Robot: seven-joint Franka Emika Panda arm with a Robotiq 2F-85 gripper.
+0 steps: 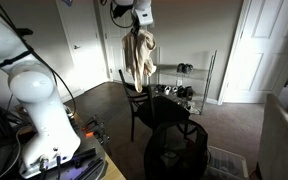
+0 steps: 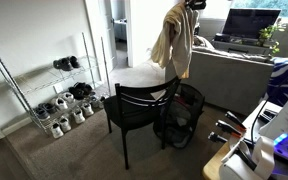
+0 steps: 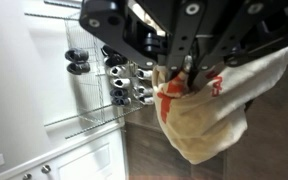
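A beige cloth hangs from my gripper, down to about the top of the black chair's back. In the wrist view the gripper is shut on the cloth, which is bunched at the fingers and shows a reddish print. Exterior view 2 has the cloth dangling over the chair, close to the chair's back; whether they touch cannot be told there. The gripper's fingertips are mostly hidden by the fabric.
A black mesh hamper stands on the floor near the chair, with some items inside. Behind it is a metal shoe rack with several shoes. A grey sofa is at the right. Open carpet lies left of the chair in exterior view 2.
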